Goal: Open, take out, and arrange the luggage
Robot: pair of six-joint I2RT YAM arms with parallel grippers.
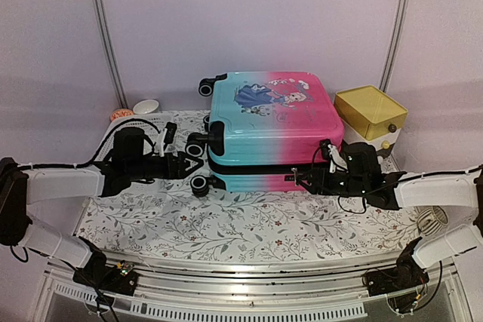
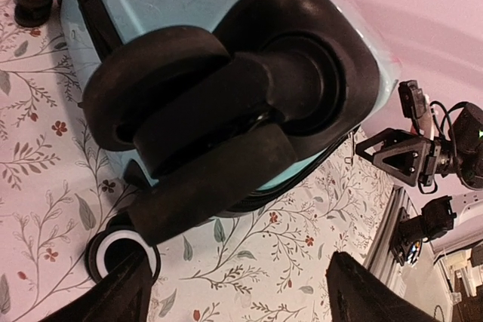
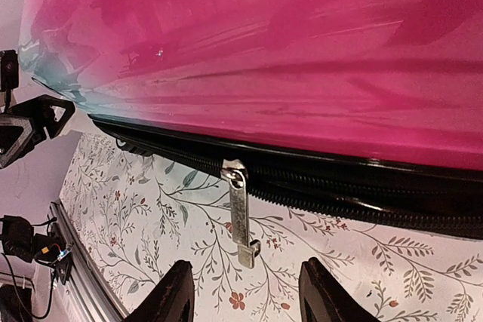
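A pink and turquoise suitcase (image 1: 272, 118) with a cartoon princess lies flat on the floral surface (image 1: 249, 231), wheels to the left. Its black zipper band (image 3: 362, 186) runs along the front, with a silver zipper pull (image 3: 239, 213) hanging from it. My right gripper is open just in front of that pull, nothing between its fingers. My left gripper is open beside the front wheels (image 2: 211, 148), also empty.
At the back right stands a yellow, white and grey drawer box (image 1: 370, 111). Small bowls (image 1: 146, 105) sit at the back left, partly behind the left arm. The front strip of the surface is clear.
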